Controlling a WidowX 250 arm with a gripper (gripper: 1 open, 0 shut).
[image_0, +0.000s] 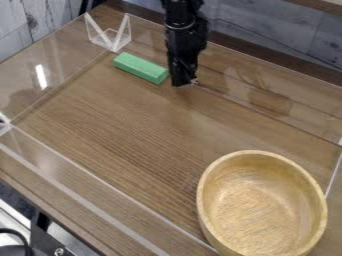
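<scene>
My black gripper (181, 72) reaches down from the top centre onto the back of the wooden table, just right of a green block (139, 67) that lies flat. Its fingertips are small and dark, and I cannot tell whether they are open or shut, or whether anything is between them.
A large tan bowl (262, 168) stands at the front right. A clear plastic object (110, 30) sits at the back left. The middle and left of the table (134, 150) are otherwise bare. A grey wall runs along the back, and dark cables show at the lower left.
</scene>
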